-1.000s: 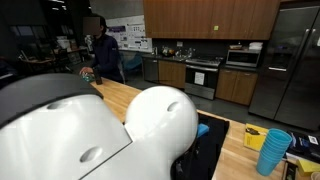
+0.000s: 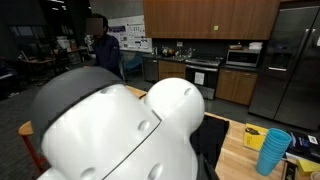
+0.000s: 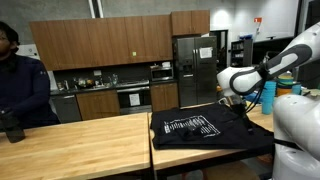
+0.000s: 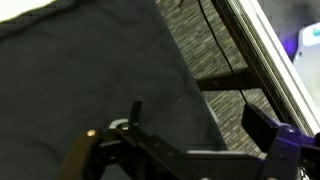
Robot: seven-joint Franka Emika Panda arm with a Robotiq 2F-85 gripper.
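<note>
A black cloth covers part of the wooden table. In the wrist view, the dark cloth fills the left and middle, with a bright patch in the upper left corner. My gripper is open above the cloth near the table's edge, and nothing shows between its fingers. In exterior view 1 the white arm fills the foreground and hides the gripper and much of the cloth.
Stacked blue cups stand on the right of the table beside a yellow item. A metal rail runs along the edge, with floor beyond it. Bare wood lies to the left. A person stands at far left.
The white arm has shifted in exterior view 1 and now covers the spot where a small blue thing showed on the cloth. The cups have not moved.
</note>
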